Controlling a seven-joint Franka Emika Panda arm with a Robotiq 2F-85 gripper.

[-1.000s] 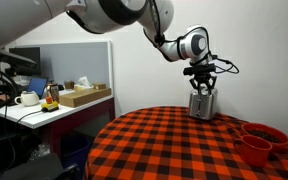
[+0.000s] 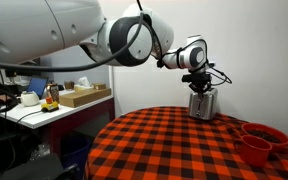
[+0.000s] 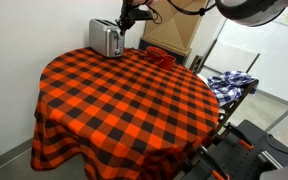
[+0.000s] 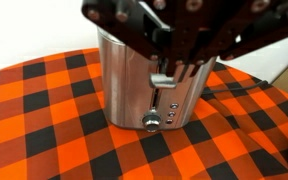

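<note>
A silver toaster [image 4: 129,85] stands upright on the checked tablecloth, at the far end of the table. Its pale lever [image 4: 162,81] and a round knob [image 4: 152,122] show on the front face in the wrist view. My gripper is in front of the upper part of that face, close by the lever, with its fingers together and nothing visible between them. Whether a fingertip touches the lever I cannot tell. From the side, the gripper [image 2: 201,88] appears at the top of the toaster [image 2: 204,106].
A red cup-like container [image 2: 252,151] and a wider red bowl [image 2: 272,136] with dark contents stand on the right side of the table. Most of the red-and-black tablecloth [image 3: 124,100] is bare. A white wall rises behind the toaster.
My arm has come down somewhat, bringing the gripper lower against the toaster's upper front. The toaster and red containers have stayed where they were.
</note>
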